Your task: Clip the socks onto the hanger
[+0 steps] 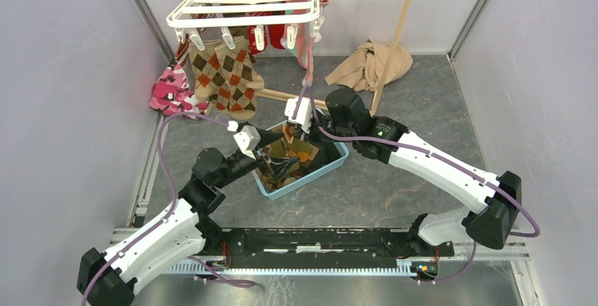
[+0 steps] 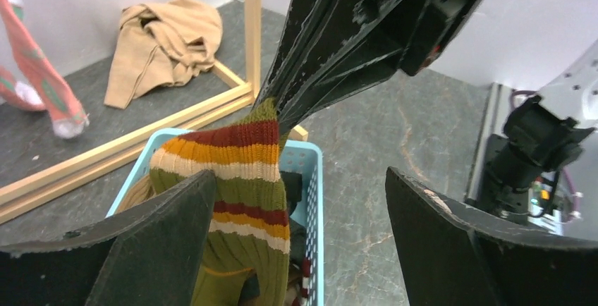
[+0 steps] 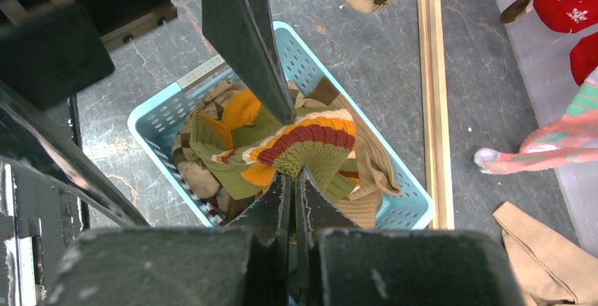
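An olive knit sock with maroon, mustard and cream stripes (image 2: pixel 240 158) (image 3: pixel 317 152) is pinched in my shut right gripper, above a blue basket (image 3: pixel 395 172) of socks. My left gripper is open around the sock's striped part; in the right wrist view one of its fingertips (image 3: pixel 282 112) is beside the band. At the top of the top view a white clip hanger (image 1: pixel 240 20) holds argyle (image 1: pixel 226 77), red and pink socks.
Wooden bars (image 3: pixel 434 108) lie behind the basket. A beige cloth (image 1: pixel 367 66) lies at back right, and a pink camouflage piece (image 1: pixel 173 91) at back left. The floor right of the basket is clear.
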